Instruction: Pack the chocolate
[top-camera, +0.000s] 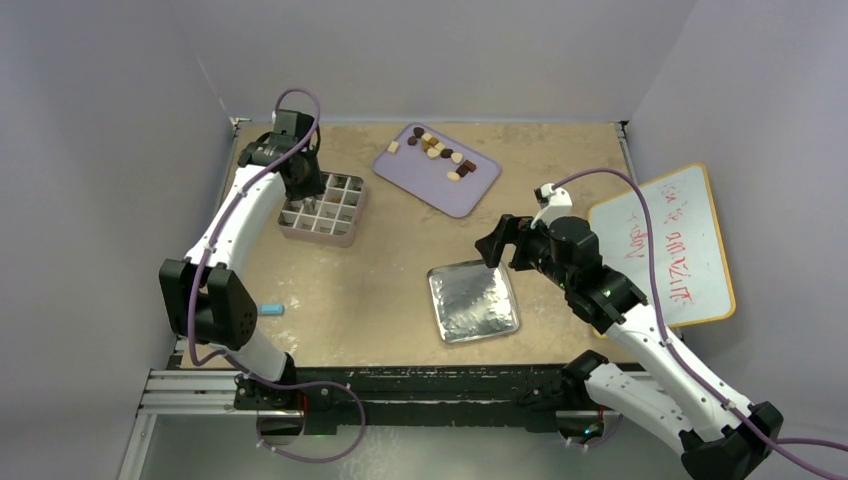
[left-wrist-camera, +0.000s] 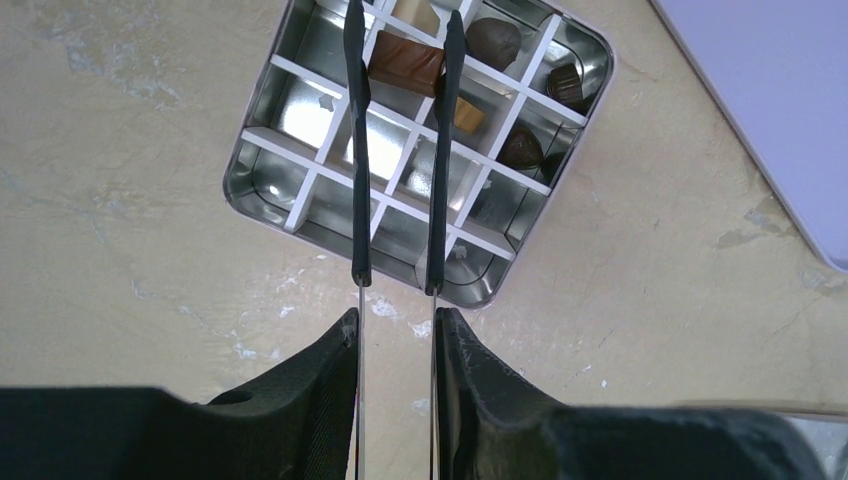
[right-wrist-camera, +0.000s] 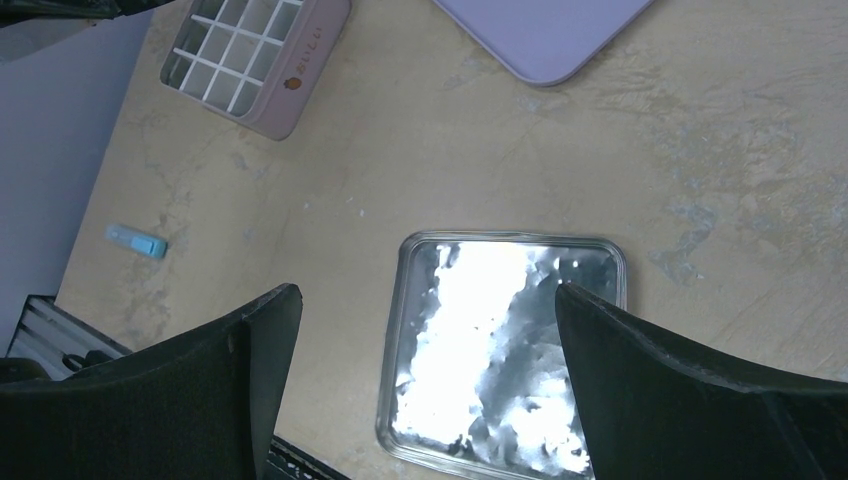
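Observation:
In the left wrist view a gridded metal box (left-wrist-camera: 270, 205) holds several chocolates: a brown bar (left-wrist-camera: 405, 60), a dark round one (left-wrist-camera: 492, 42) and smaller pieces. My left gripper is over it, holding tongs with their tips on either side of the brown bar. In the top view a lilac tray (top-camera: 420, 180) holds several dark, cream and tan chocolates. My right gripper (top-camera: 500, 240) stands open and empty above the table, near a silver tray (top-camera: 470, 300).
A small blue object (top-camera: 270, 309) lies at the front left. A whiteboard (top-camera: 660, 250) leans at the right. The table middle (top-camera: 380, 260) is clear.

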